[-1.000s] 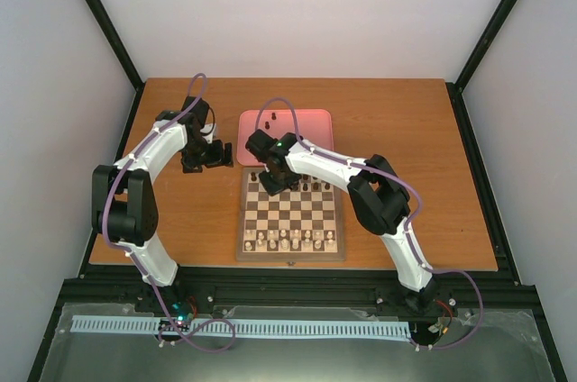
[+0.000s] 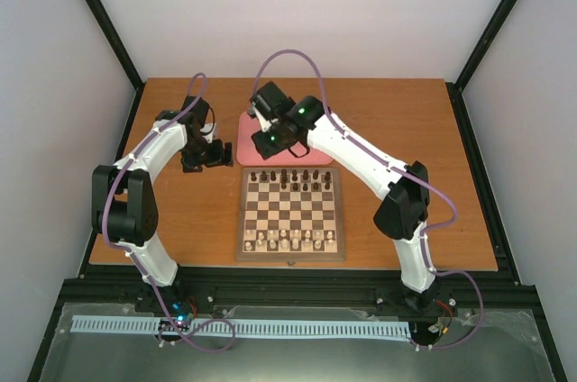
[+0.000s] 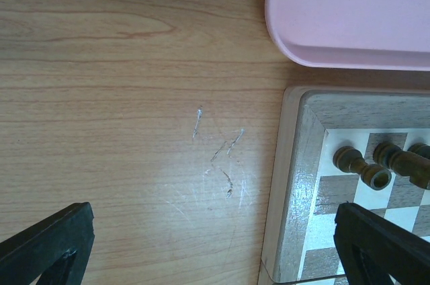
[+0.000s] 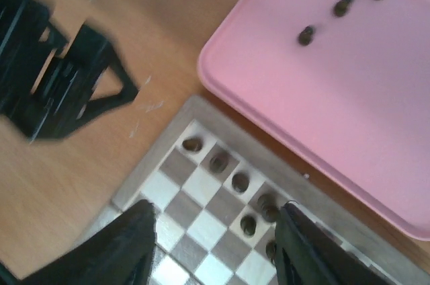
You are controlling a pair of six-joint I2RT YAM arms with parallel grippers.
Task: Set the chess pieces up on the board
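The chessboard [image 2: 290,207] lies on the table with white pieces [image 2: 288,240] set along its near side. Dark pieces [image 2: 305,186] stand at its far side, with empty squares between the two groups. In the right wrist view, several dark pieces [image 4: 342,5] lie in the pink tray [image 4: 376,97]. My right gripper [image 2: 266,143] is over the tray's near left part, its fingers apart; in its wrist view no piece shows between them. Left of the board, my left gripper [image 2: 223,154] stands open and empty; its wrist view shows a dark pawn [image 3: 363,167] at the board's corner.
Behind the board is the pink tray [image 2: 252,150], close to its far edge. Bare table [image 2: 194,211] lies left of the board, and more to the right beyond the right arm.
My right gripper has moved from over the board's far left part back toward the tray, its arm stretching out farther. The far-row dark pieces now show. The left arm stays put.
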